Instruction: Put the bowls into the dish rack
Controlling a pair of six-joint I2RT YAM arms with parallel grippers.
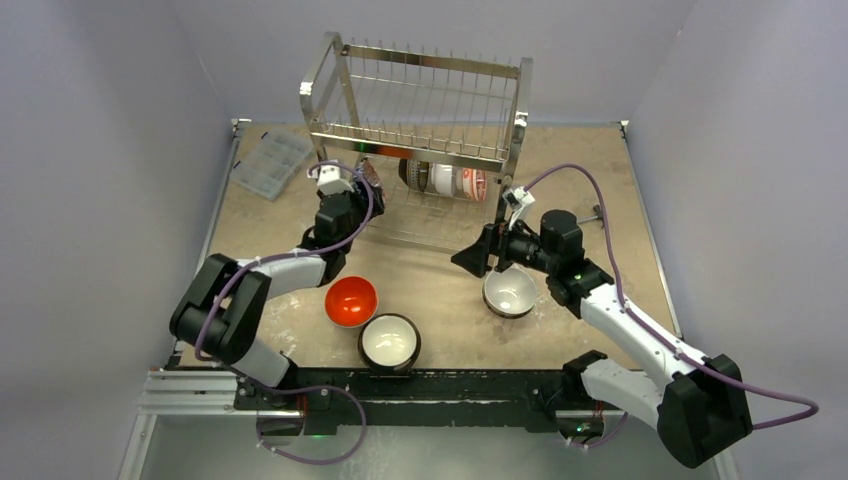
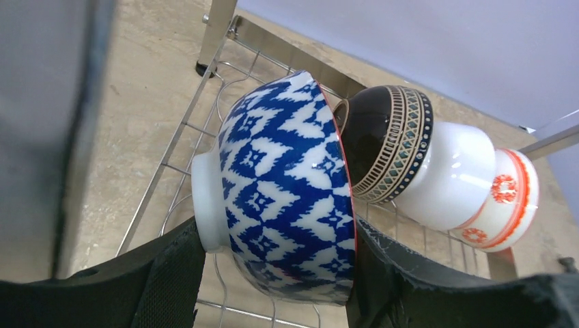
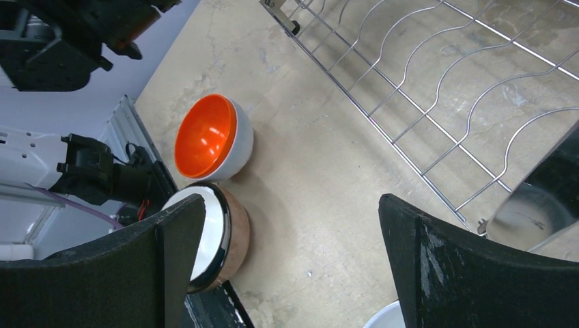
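My left gripper is inside the lower tier of the dish rack (image 1: 420, 146), its fingers around the blue-and-white bowl (image 2: 273, 171), held on its side left of three racked bowls: black patterned (image 2: 369, 147), white (image 2: 450, 171), red-and-white (image 2: 505, 198). My right gripper hangs open and empty at the rack's front right, above a white bowl (image 1: 510, 288). A red bowl (image 1: 350, 300) nested in a white one and a dark-rimmed cream bowl (image 1: 388, 340) sit on the front table.
A clear plastic tray (image 1: 268, 165) lies at the back left. The upper rack tier is empty. The table (image 1: 450, 320) has bare space between the front bowls, and its walls enclose both sides and the back.
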